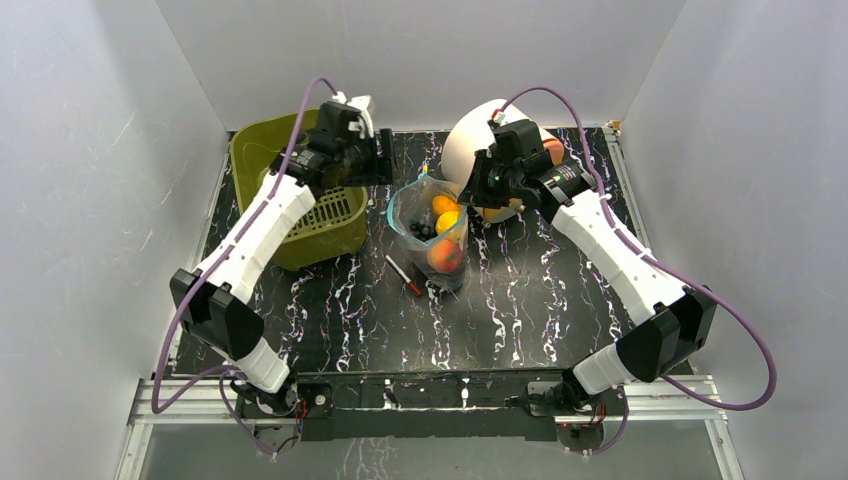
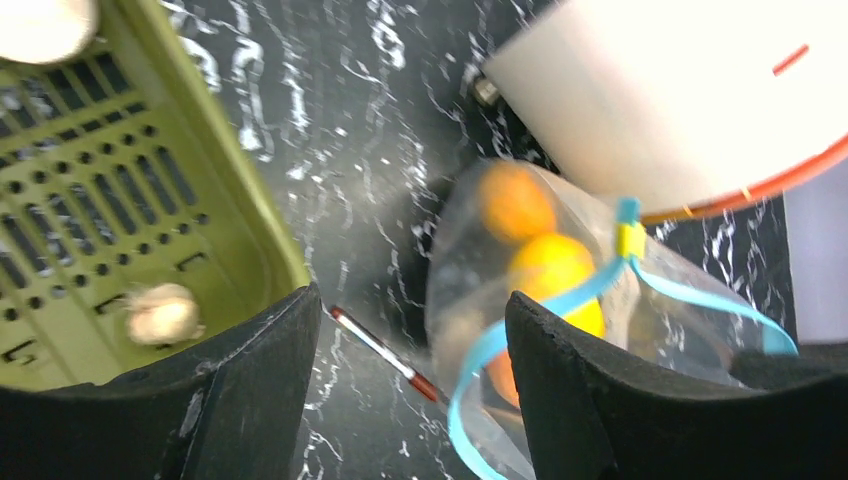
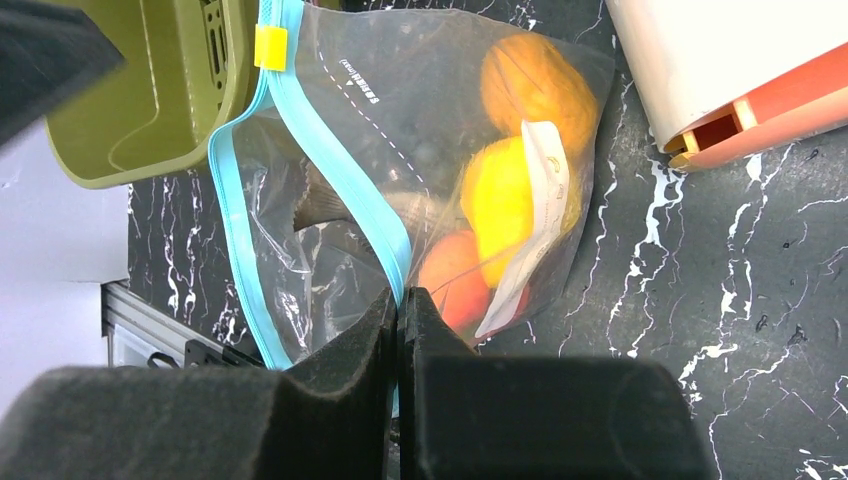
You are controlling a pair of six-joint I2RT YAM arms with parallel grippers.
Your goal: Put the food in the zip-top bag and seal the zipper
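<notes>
The clear zip bag (image 1: 425, 235) stands open mid-table, holding orange, yellow and red produce and something dark. Its blue zipper (image 3: 340, 170) carries a yellow slider (image 3: 270, 47). My right gripper is shut on the zipper edge at the bag's right rim. My left gripper is open, raised to the left of the bag, over the crate's edge, with nothing between its fingers.
An olive crate (image 1: 325, 240) with a light item inside sits left. A white cylindrical object with orange trim (image 1: 470, 130) stands behind the bag. A marker (image 1: 403, 274) lies beside the bag. The front table is clear.
</notes>
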